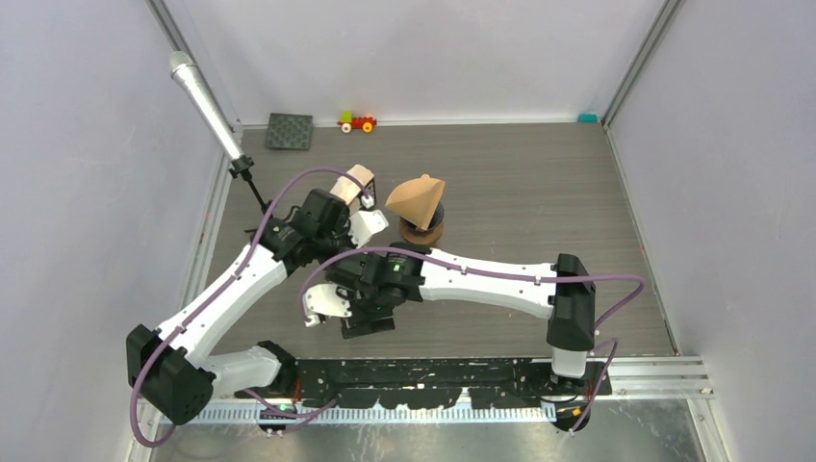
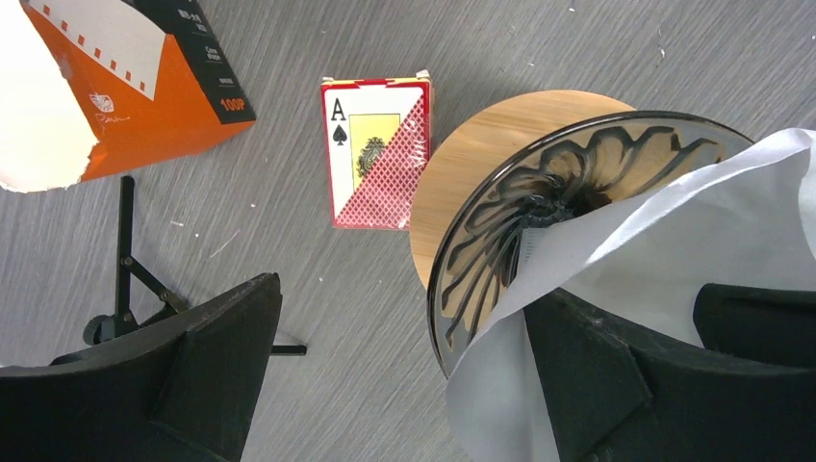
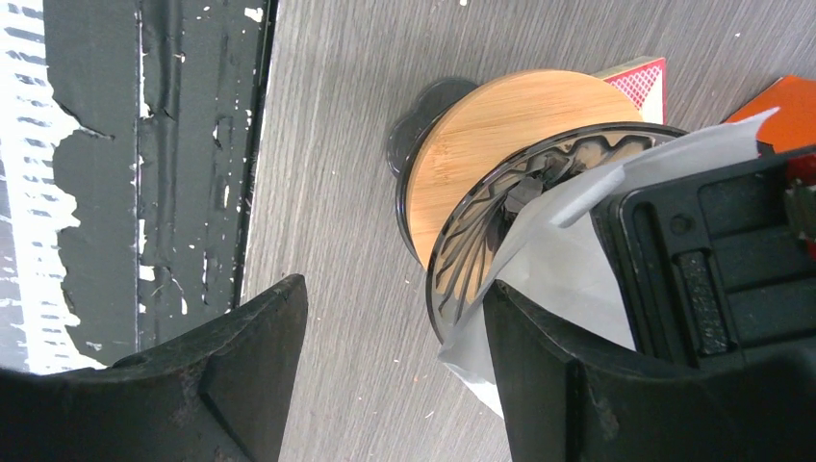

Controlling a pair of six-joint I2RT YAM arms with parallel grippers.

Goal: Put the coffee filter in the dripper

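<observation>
A white paper filter [image 2: 674, 250] lies in the dark dripper [image 2: 462, 279], which has a wooden base [image 3: 481, 115]; the top view hides them under both arms. My left gripper stands open over the dripper's left side, one finger against or inside the filter. My right gripper has its fingers apart at the dripper's near side, one finger beside the filter's folded edge; whether it touches the paper I cannot tell. In the top view a brown filter [image 1: 416, 197] sits in another holder behind the arms.
A playing-card box [image 2: 375, 154], an orange filter box [image 2: 164, 115] and a black stand [image 2: 125, 269] lie left of the dripper. The table's right half [image 1: 539, 192] is clear; a toy car [image 1: 358, 124] is at the back.
</observation>
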